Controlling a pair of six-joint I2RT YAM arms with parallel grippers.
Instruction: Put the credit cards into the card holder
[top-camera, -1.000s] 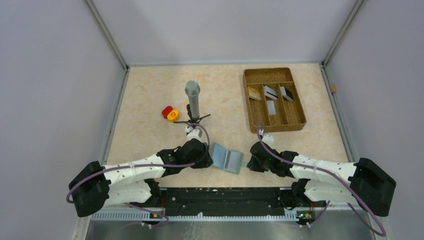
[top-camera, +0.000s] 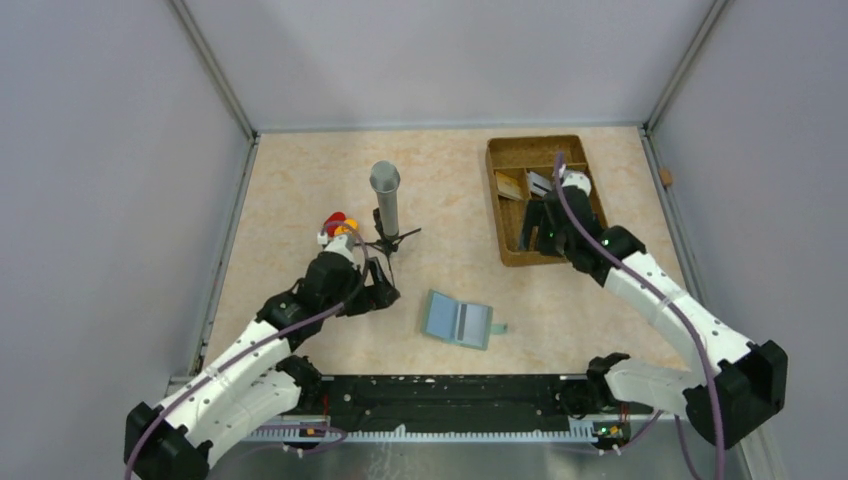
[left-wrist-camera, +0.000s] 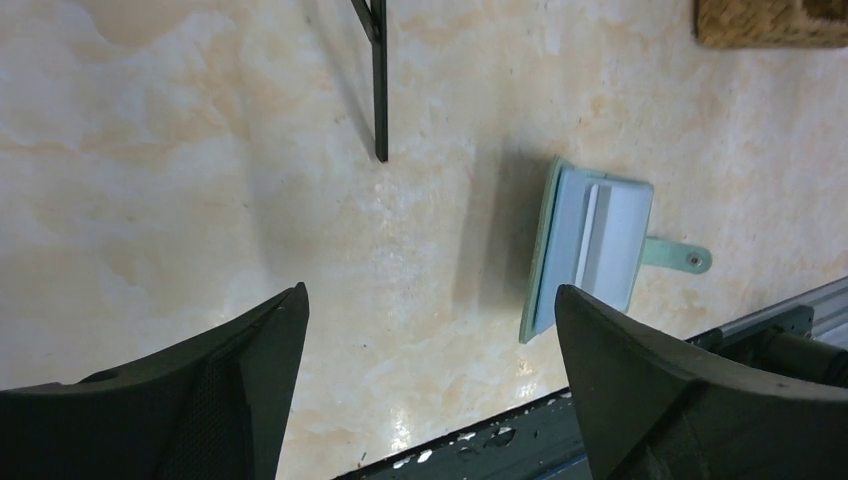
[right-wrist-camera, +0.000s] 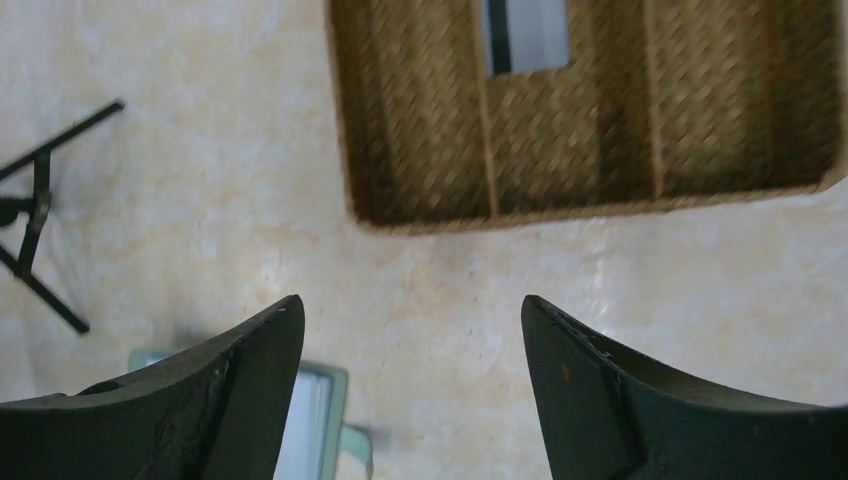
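Observation:
The card holder, light blue with a pale green edge and a snap tab, lies opened out on the table. To its left, raised off the table, my left gripper is open and empty. My right gripper hovers over the front of the brown tray, open with nothing held. Cards sit in the tray's compartments: a yellowish one at left and a light one in the middle. Another grey-white card shows in the right wrist view. The right arm hides other parts of the tray.
A grey upright cylinder on a black tripod stands left of centre. Beside it are a red item and a yellow one. Bare table lies between the tripod and the tray.
My right gripper has risen away from the holder's tab, up and right to the tray. My left gripper has drawn back left from the holder, which shifted slightly right earlier.

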